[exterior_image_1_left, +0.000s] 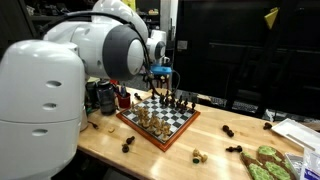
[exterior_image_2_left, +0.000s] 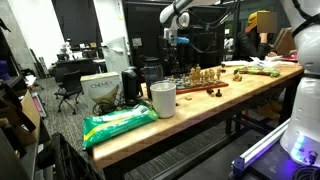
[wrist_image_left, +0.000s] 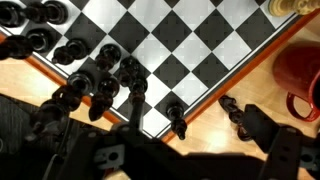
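Observation:
In the wrist view my gripper is open over the edge of a black-and-white chessboard (wrist_image_left: 205, 62) with a red-brown border. Its dark fingers show low in the picture. Just ahead of the gap between them stands a dark chess piece (wrist_image_left: 176, 112) near the border; whether it is level with the fingertips I cannot tell. More dark pieces (wrist_image_left: 106, 55) crowd the left side. Exterior view 1 shows the board (exterior_image_1_left: 182, 124) with light pieces (exterior_image_1_left: 150, 122) on the near side and dark pieces (exterior_image_1_left: 180, 102) on the far side.
A red mug (wrist_image_left: 297, 72) stands beside the board, with a dark piece (wrist_image_left: 238, 115) lying off it. Loose pieces (exterior_image_1_left: 198, 156) lie on the wooden table (exterior_image_1_left: 215, 135). A white mug (exterior_image_2_left: 163, 98) stands near the table end. A person (exterior_image_2_left: 182, 25) is behind the table.

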